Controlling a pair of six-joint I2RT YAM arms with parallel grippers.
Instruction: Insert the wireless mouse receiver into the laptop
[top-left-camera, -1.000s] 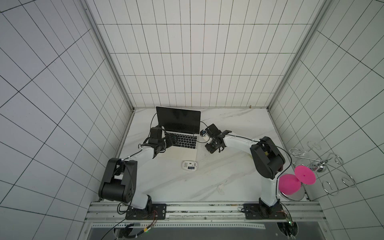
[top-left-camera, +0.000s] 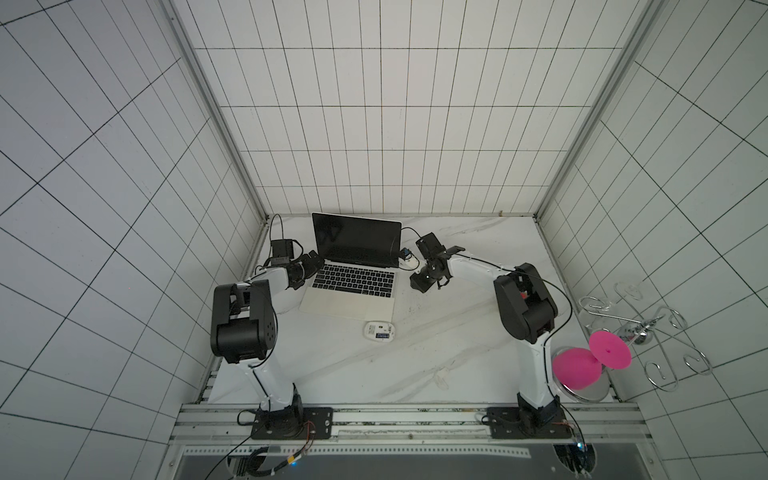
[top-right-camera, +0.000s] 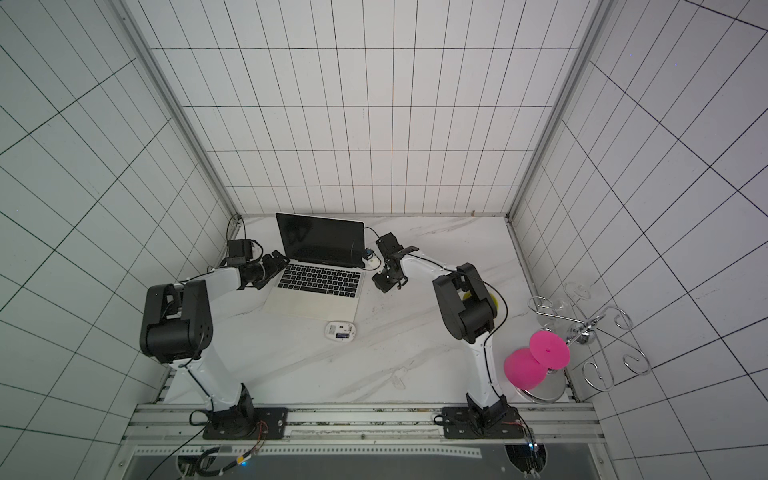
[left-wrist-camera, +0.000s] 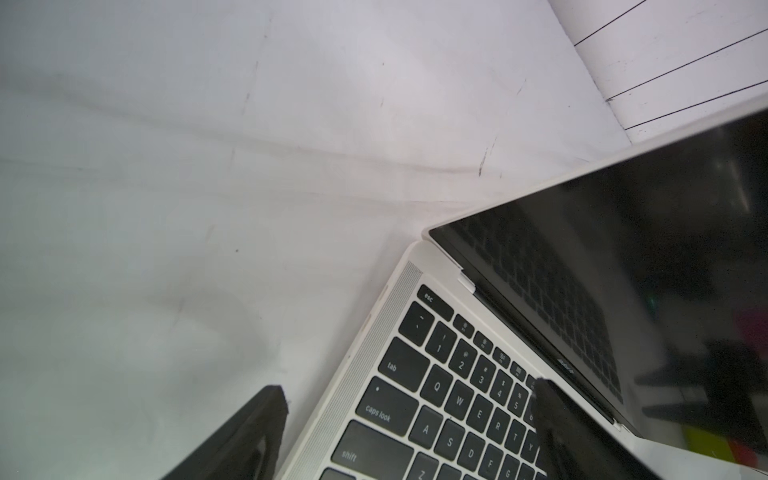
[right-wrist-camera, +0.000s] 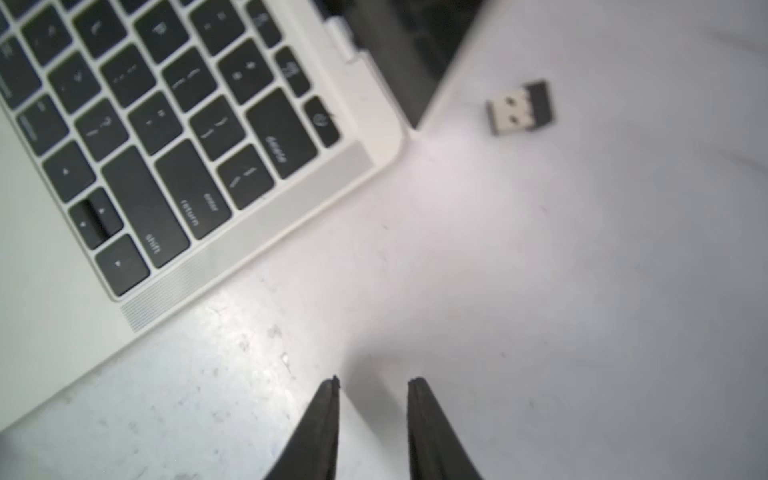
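The wireless receiver (right-wrist-camera: 520, 109), with a pale metal plug and a black cap, lies loose on the table off the laptop's right rear corner in the right wrist view. My right gripper stands open beside the laptop's right edge, with nothing between its fingers; the receiver is well apart from them. The silver laptop (top-left-camera: 344, 305) is unfolded, its black screen (top-left-camera: 356, 238) raised. My left gripper is also open and empty, above the left part of the keyboard (left-wrist-camera: 448, 400). The laptop's right-side port does not show clearly.
A white mouse (top-left-camera: 379, 330) lies in front of the laptop. The raised screen stands close to both arms' working area. At the far right stands a wire rack (top-left-camera: 648, 332) with pink pieces (top-left-camera: 577, 368). The front middle of the table is clear.
The left gripper has moved left across the laptop.
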